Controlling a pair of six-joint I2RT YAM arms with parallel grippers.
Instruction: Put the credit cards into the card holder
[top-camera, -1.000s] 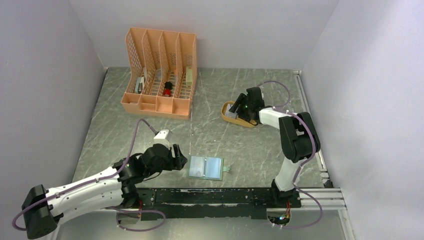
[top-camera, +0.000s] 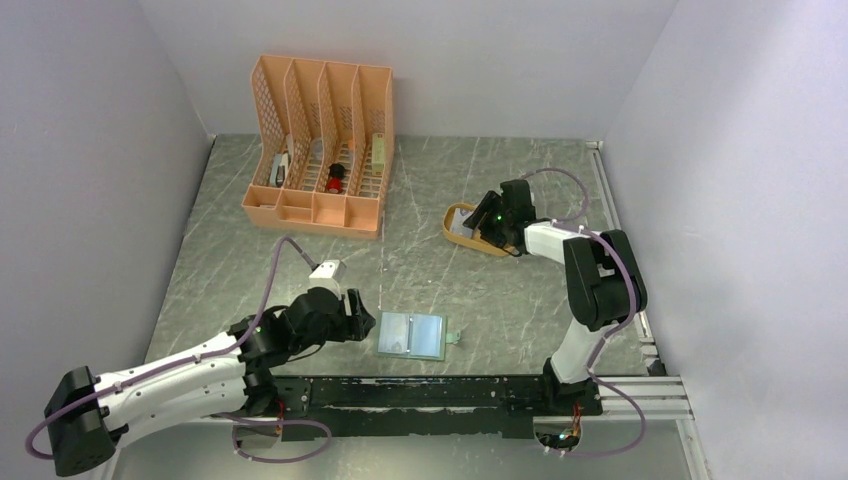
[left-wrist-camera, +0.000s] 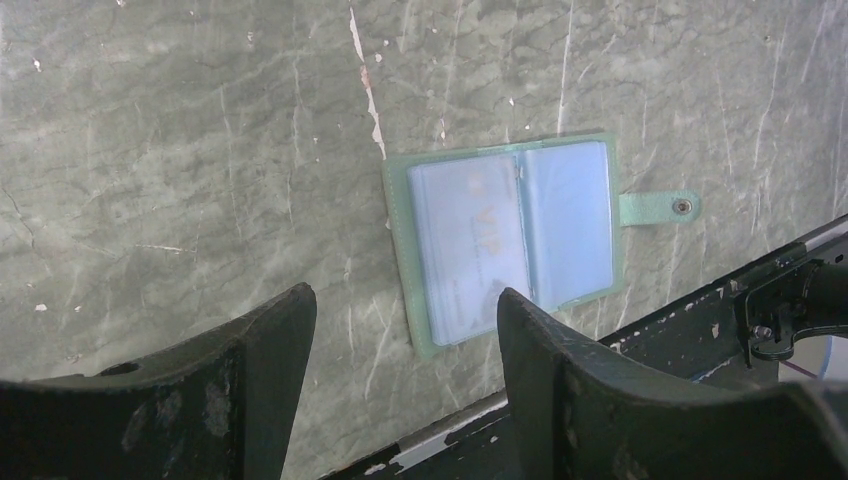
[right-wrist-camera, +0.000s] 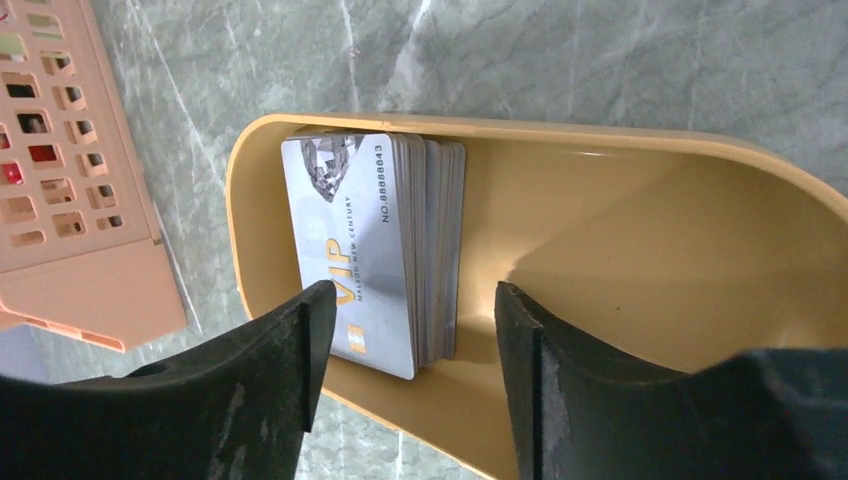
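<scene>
A stack of white VIP cards (right-wrist-camera: 350, 250) leans against the left end of a tan oval tray (right-wrist-camera: 640, 230). My right gripper hangs open over the tray, its fingertips near the cards with nothing gripped. The mint card holder (top-camera: 412, 336) lies flat and open near the front edge, with clear sleeves and a snap strap to the right. My left gripper stands open just left of the holder, above the table, holding nothing.
A pink divided organiser (top-camera: 330, 210) with assorted small items stands at the back left. The table between organiser, tray and holder is clear. Walls border the sides and back.
The right arm has shifted slightly to the right and toward the front over the tray. The left arm and the card holder show no visible movement.
</scene>
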